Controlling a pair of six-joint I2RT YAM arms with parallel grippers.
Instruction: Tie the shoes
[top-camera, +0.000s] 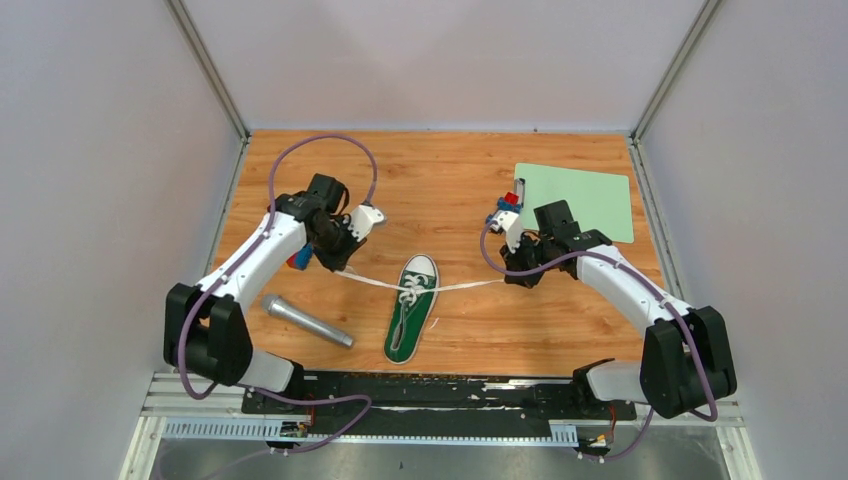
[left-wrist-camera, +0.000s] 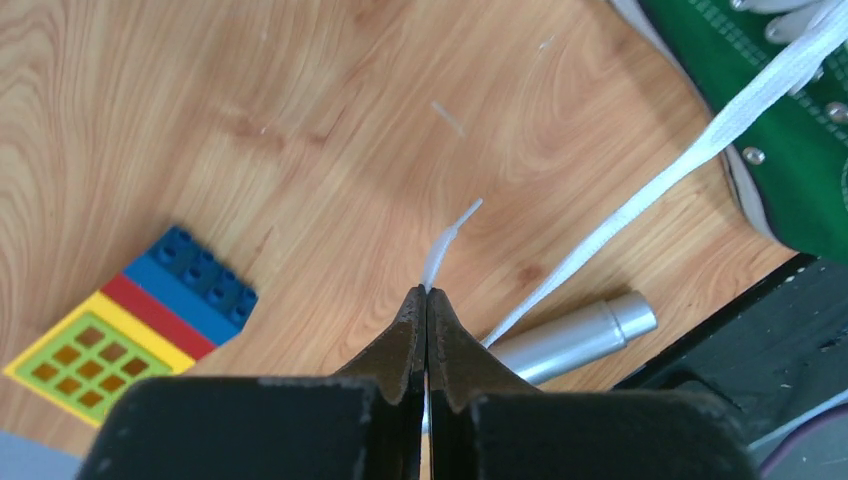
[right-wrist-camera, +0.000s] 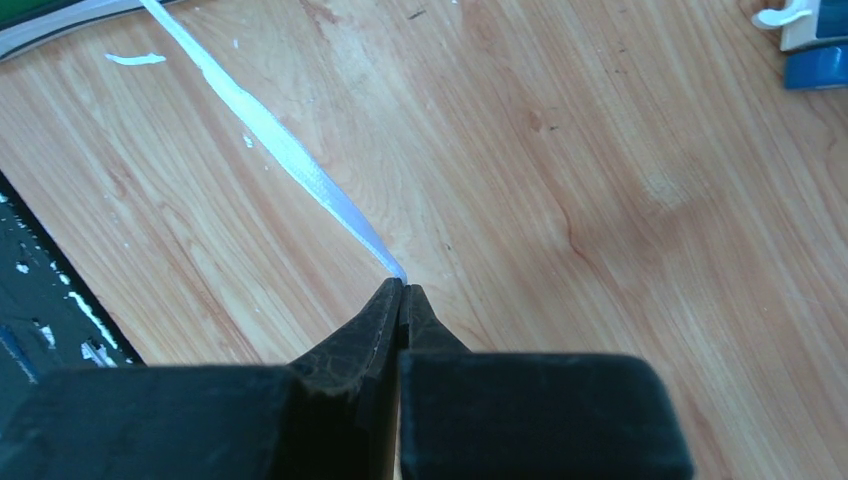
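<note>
On the wood table a green shoe with a white toe cap lies with its toe toward the back. White laces spread from its middle to both sides, crossing there in what looks like a small knot. My left gripper is shut on one white lace; its loose tip pokes out past the fingers. On the other side the right gripper is shut on the opposite lace, close to its end. Both laces run nearly straight between shoe and grippers in the top view.
A silver cylinder lies left of the shoe, below my left arm. Toy bricks sit near the left gripper. Farther right are a pale green mat and a small red-and-blue toy. Behind the shoe the table is clear.
</note>
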